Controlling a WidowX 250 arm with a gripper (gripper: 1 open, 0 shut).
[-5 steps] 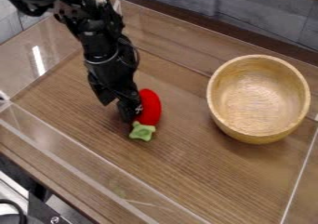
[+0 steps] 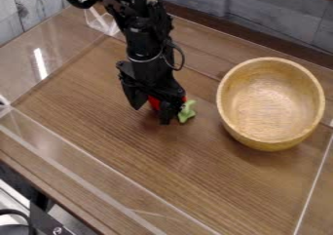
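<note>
The black arm reaches down from the top centre to the middle of the table, its gripper low over a red object with a green part on its right side. The arm and fingers hide much of the red object. Whether the fingers grip it is unclear.
A large tan bowl sits on the right of the wooden table. The table is clear to the left and in front.
The arm and gripper have moved right, over the red object. The green part, earlier at the object's near end, now points right.
</note>
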